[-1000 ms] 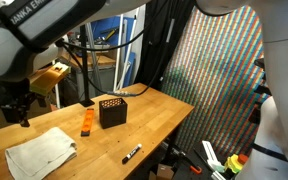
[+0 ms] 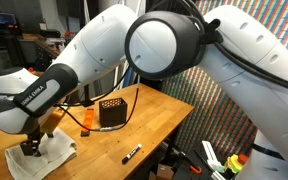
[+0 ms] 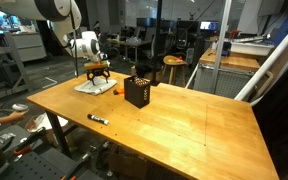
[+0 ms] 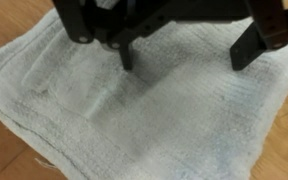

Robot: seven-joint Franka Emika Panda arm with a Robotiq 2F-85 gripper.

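Note:
A white towel lies spread on the wooden table at its left end, slightly wrinkled. In the wrist view the towel fills most of the picture, with faint bluish patches at the lower right. My gripper is open just over it, the fingers wide apart and only cloth visible beneath them. From the exterior the gripper is low over the towel's upper part; whether its tips touch the cloth I cannot tell. In the second exterior view the gripper is over the towel at the table's far left.
A black perforated box stands mid-table. Close to it lies an orange object. A dark marker-like object rests near the front edge. The table's right half is bare.
My gripper has come down from above and behind the towel to just over it, still open. The towel, box and small objects have not visibly moved.

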